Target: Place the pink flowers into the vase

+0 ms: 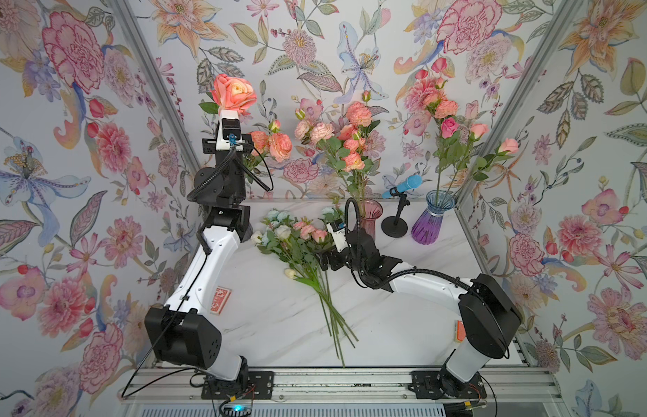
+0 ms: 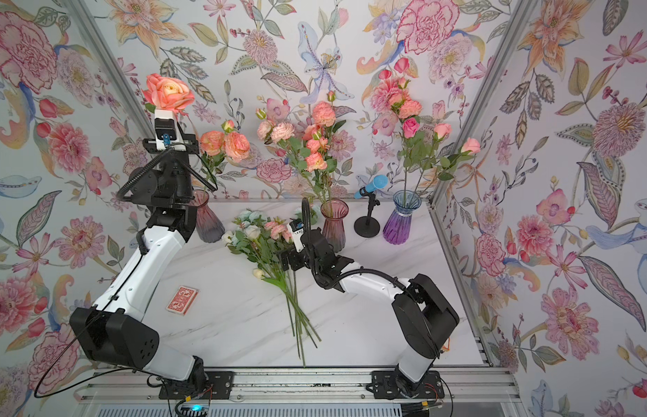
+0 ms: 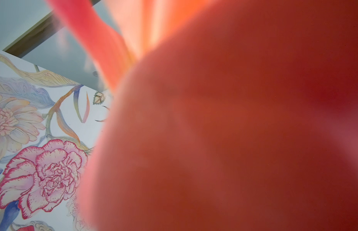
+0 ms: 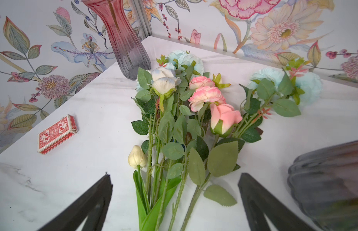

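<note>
A large coral-pink rose (image 1: 234,93) stands above my left gripper (image 2: 166,132) and fills most of the left wrist view as blurred petals (image 3: 225,134). Having moved along with that gripper, it appears held; fingers and stem are hidden behind the wrist. Beyond the arm at the back left is a pink-grey vase (image 2: 209,221), its base visible in the right wrist view; several coral flowers (image 2: 226,144) rise from it. Low over the table, my right gripper is open, its fingers on either side of the lying stems, with nothing gripped.
White, pink and blue flowers (image 4: 202,96) lie mid-table. Another pink-grey vase (image 2: 334,229) with flowers stands behind my right gripper, beside a blue-topped stand (image 1: 395,223) and a purple vase (image 1: 427,222). A card box (image 2: 182,299) lies at left.
</note>
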